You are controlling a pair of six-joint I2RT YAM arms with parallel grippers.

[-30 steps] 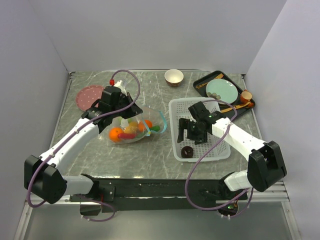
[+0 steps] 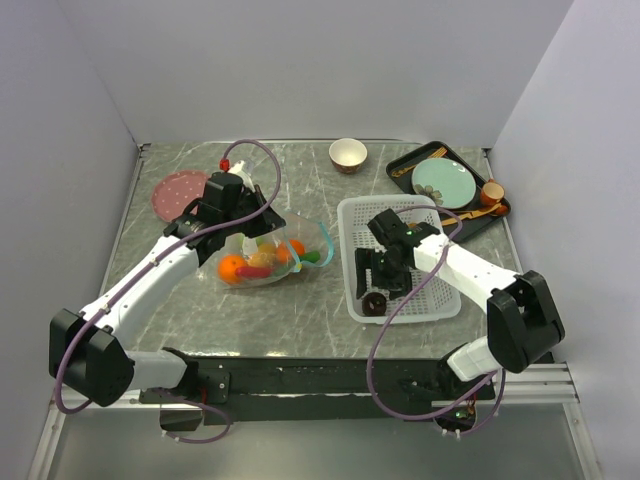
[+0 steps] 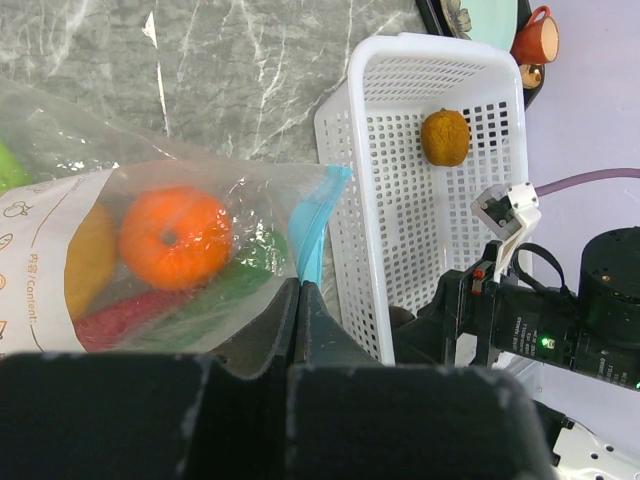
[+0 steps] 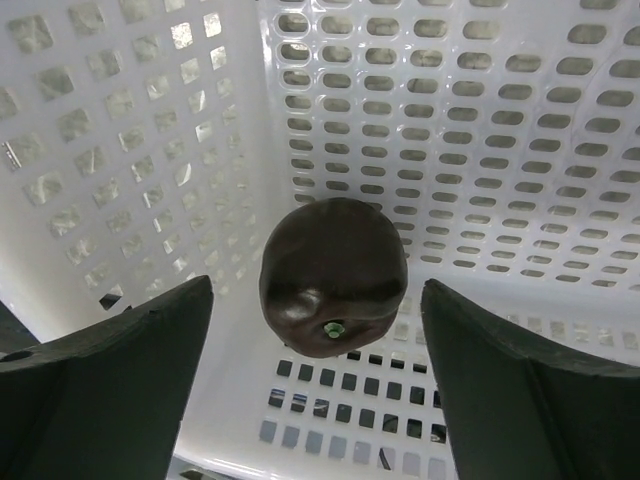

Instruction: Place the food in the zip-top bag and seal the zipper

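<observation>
The clear zip bag (image 2: 320, 240) with a blue zipper holds an orange tomato (image 3: 172, 236), a red pepper, green and yellow food. My left gripper is shut at the bag's upper edge; whether film is between its fingers is hard to see. In the white basket (image 2: 440, 305), a dark plum-like food (image 4: 332, 275) with a small green stem lies near the front left. My right gripper is open over it, one finger either side. A brown-yellow round food (image 3: 445, 137) lies at the basket's back.
A black tray with a green plate (image 2: 444, 178), cutlery and a cup stands back right. A bowl (image 2: 348, 152) sits at the back, a pink plate (image 2: 175, 190) at the left. Bare counter shows in front of the bag.
The right arm has moved slightly toward the front and left within the basket, over the dark food. The left arm and bag are unchanged.
</observation>
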